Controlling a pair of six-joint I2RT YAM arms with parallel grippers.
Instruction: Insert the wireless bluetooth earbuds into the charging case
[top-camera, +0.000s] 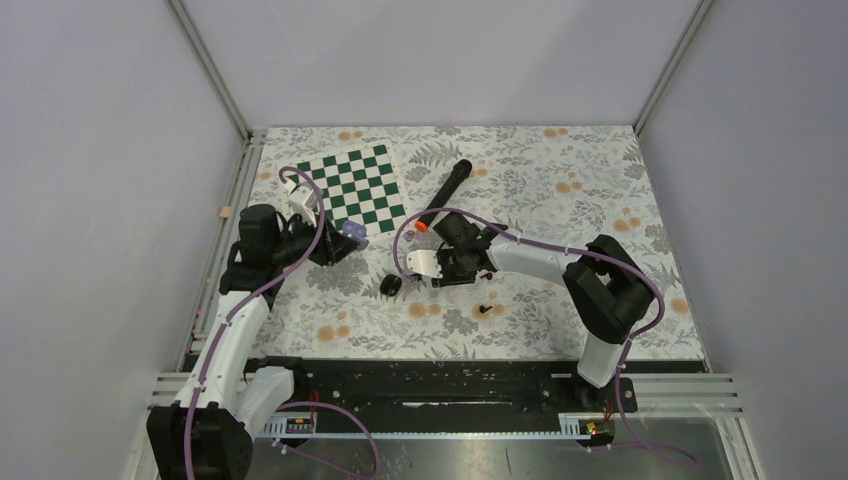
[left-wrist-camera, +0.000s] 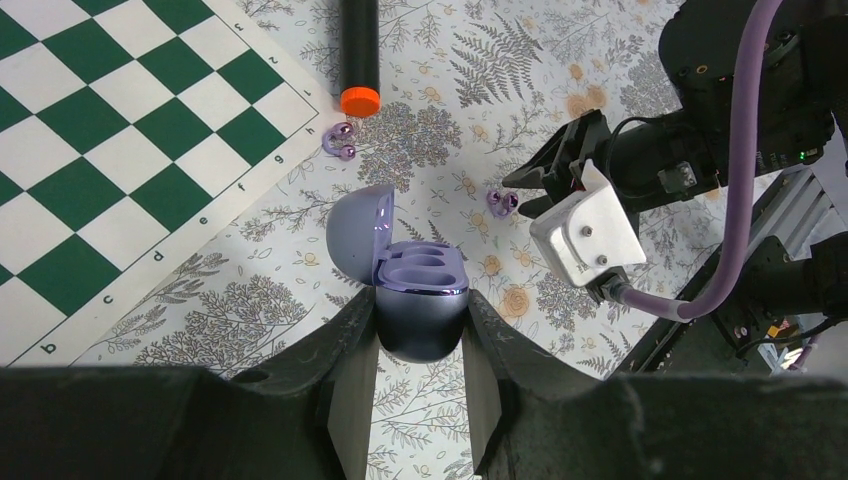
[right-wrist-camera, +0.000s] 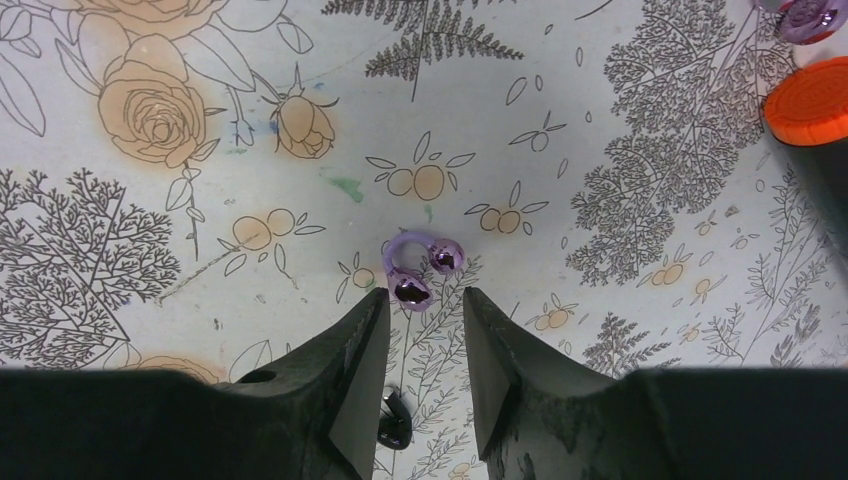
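Note:
My left gripper is shut on an open lilac charging case (left-wrist-camera: 420, 300), lid raised, its wells facing up and looking empty, held over the left part of the table. My right gripper hangs open just above a purple earbud (right-wrist-camera: 409, 292), a curved band with two rounded ends. A second purple earbud lies between the board and the orange-capped cylinder; in the right wrist view it shows partly at the top edge.
A checkered board (top-camera: 352, 185) lies at the back left, beside a black cylinder (top-camera: 448, 188). Small black objects (top-camera: 390, 285) (right-wrist-camera: 395, 425) lie on the floral table. The right part of the table is mostly clear.

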